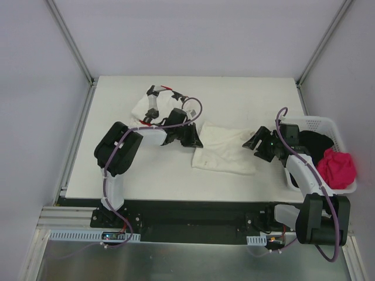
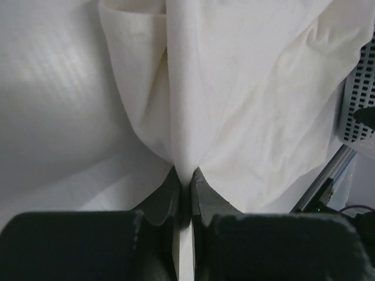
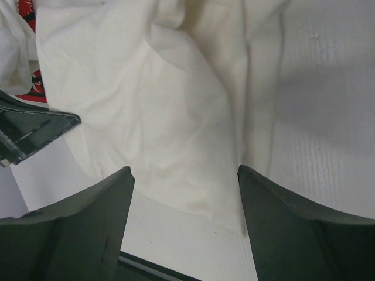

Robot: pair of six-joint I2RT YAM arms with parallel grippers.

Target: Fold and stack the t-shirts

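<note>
A cream t shirt (image 1: 225,150), folded into a rough rectangle, lies on the middle of the white table. My left gripper is shut on its left edge, and the cloth runs between the fingers as a narrow ridge in the left wrist view. Over the shirt's right side my right gripper stands open, its fingers apart with no cloth pinched. Another folded t shirt (image 1: 167,107), white with a black and red print, rests at the table's back left, partly behind the left arm.
At the right edge a white basket (image 1: 316,122) holds black cloth (image 1: 313,143) and red cloth (image 1: 338,168). The table (image 1: 140,181) is bare at the front left and along the back right.
</note>
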